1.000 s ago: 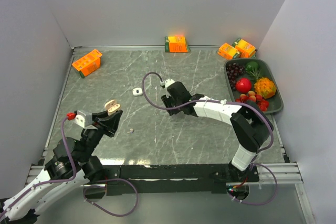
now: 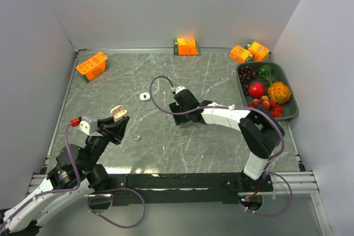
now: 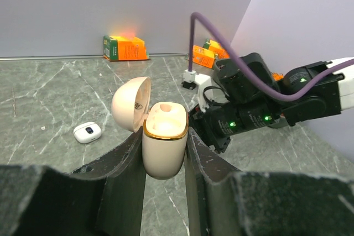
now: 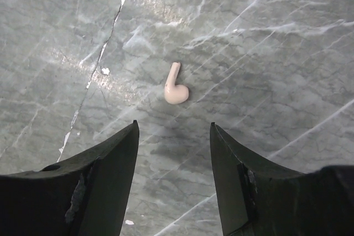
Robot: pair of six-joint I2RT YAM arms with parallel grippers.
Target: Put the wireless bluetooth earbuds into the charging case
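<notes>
My left gripper is shut on the cream charging case (image 3: 164,147), held upright with its lid (image 3: 126,103) flipped open. In the right wrist view a single pale earbud (image 4: 177,93) lies on the marble table, stem pointing up-frame, just beyond the fingertips of my right gripper, which stands open with nothing between its fingers. From the top, that gripper hovers near the table's middle, while the small pale earbud (image 2: 138,137) lies left of it.
A white case-like object (image 2: 145,96) lies left of the right arm. Orange boxes (image 2: 186,46) line the back, an orange basket (image 2: 92,66) sits back left, and a tray of fruit (image 2: 292,105) is at right. Front-middle table is clear.
The right arm has shifted slightly, its wrist and cable moving a little. The left arm and the case it holds look unchanged.
</notes>
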